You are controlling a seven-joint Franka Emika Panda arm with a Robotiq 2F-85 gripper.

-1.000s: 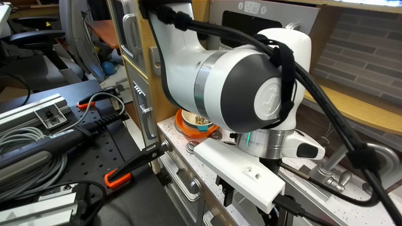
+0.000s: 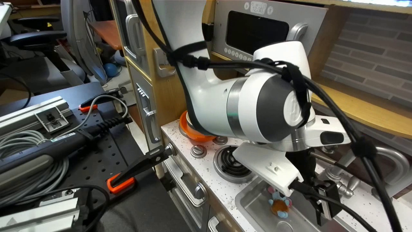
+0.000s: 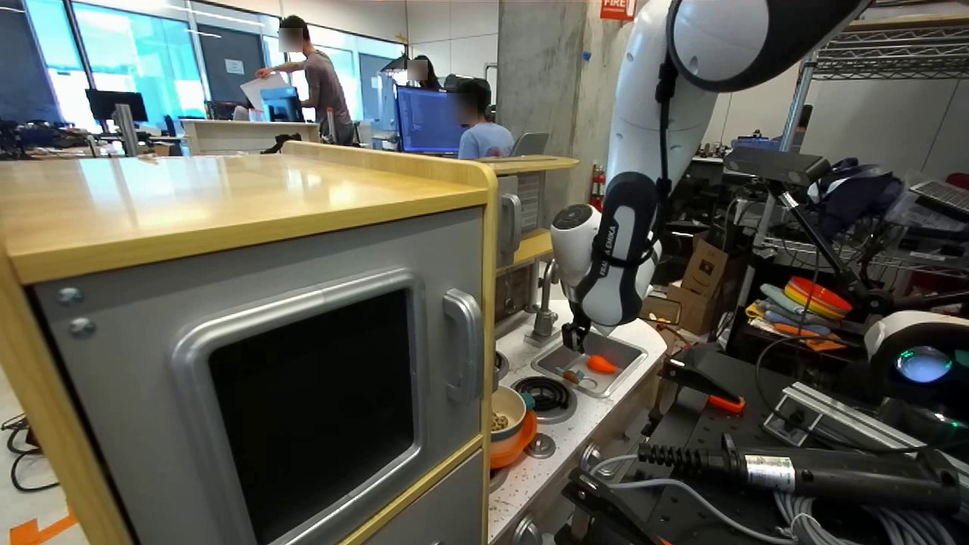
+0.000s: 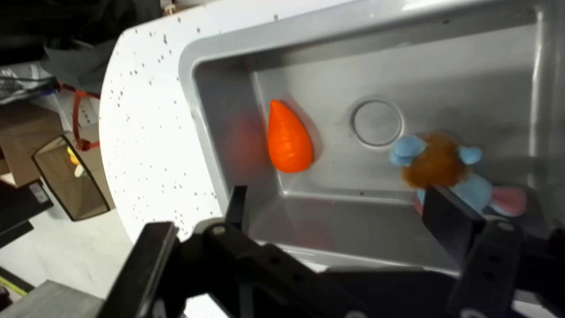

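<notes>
Above the sink (image 2: 247, 199), my gripper stands open, its fingers wide apart and nothing held between them. In the wrist view, an orange carrot-shaped toy (image 4: 288, 138) lies on the sink floor near one end wall. A plush toy (image 4: 437, 161) with a brown fuzzy body and blue and pink parts lies toward the other end, partly covered by one finger (image 4: 450, 214). Both toys also show in exterior view 2, the orange toy (image 3: 601, 364) to the right of the plush toy (image 3: 572, 376).
The faucet (image 2: 340, 174) rises behind the sink. Beside the sink is a black coil burner (image 3: 545, 394), and an orange bowl (image 3: 515, 443) with a smaller bowl (image 3: 509, 410) in it stands farther along the counter. A dark work table (image 2: 150, 201) with tools runs alongside.
In exterior view 1 my gripper has moved right, toward the back of the sink, and its hand has turned. The plush toy and burner now show there; the inner bowl is mostly covered by the arm.
</notes>
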